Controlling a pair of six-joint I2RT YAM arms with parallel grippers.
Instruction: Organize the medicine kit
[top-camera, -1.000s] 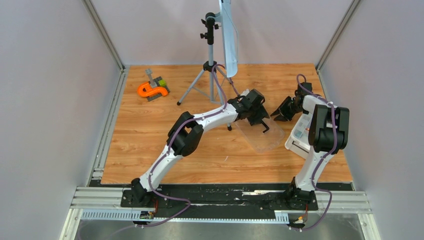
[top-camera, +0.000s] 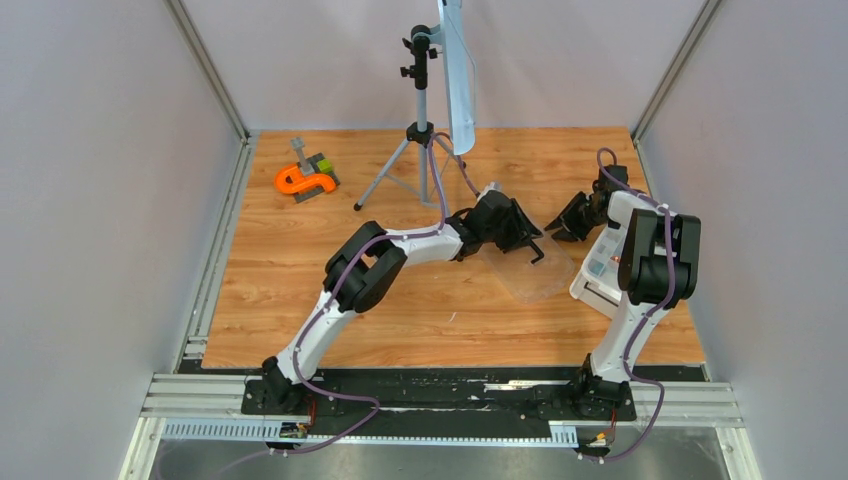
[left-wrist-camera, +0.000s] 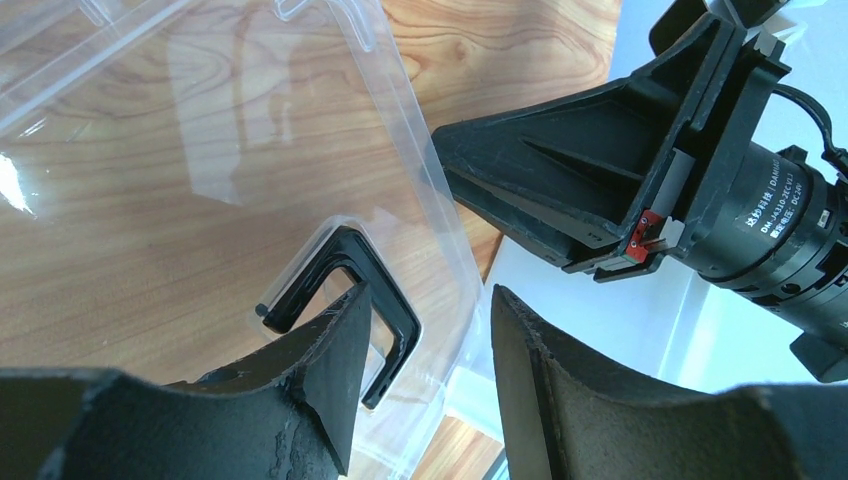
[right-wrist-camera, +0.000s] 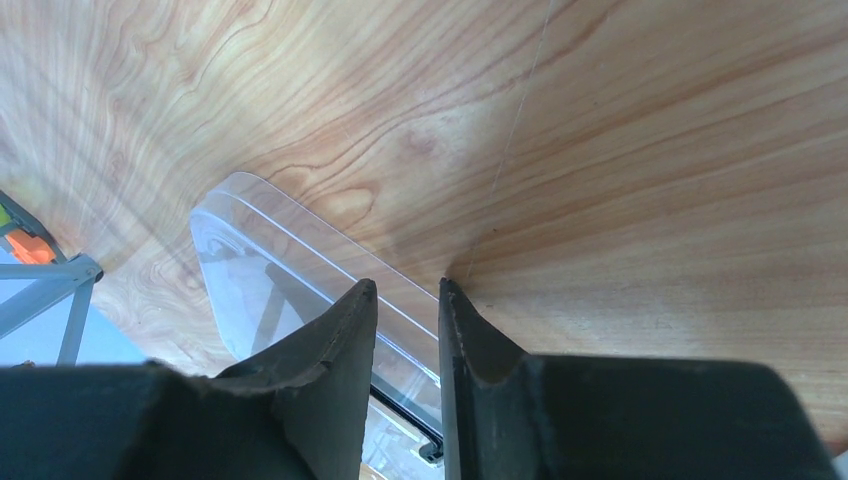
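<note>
A clear plastic lid (top-camera: 540, 280) with a black handle (left-wrist-camera: 392, 305) lies on the table, beside the white medicine box (top-camera: 592, 297). Over the lid, my left gripper is open; its left finger (left-wrist-camera: 345, 345) overlaps the handle in the left wrist view, and nothing is held between the fingers. My right gripper is at the lid's right edge, its fingers apart by a narrow gap. Part of the clear lid (right-wrist-camera: 300, 240) shows through that gap; whether the fingers touch it I cannot tell. The right arm covers much of the box in the top view.
A tripod (top-camera: 422, 160) with a light blue panel (top-camera: 458, 80) stands behind the left gripper. An orange clamp-like object (top-camera: 303, 180) sits at the back left. The left and front parts of the wooden table (top-camera: 270, 300) are clear.
The left gripper's wrist has shifted left and toward the front. The lid and its handle have slid slightly right. My right gripper has moved very little, a touch to the right.
</note>
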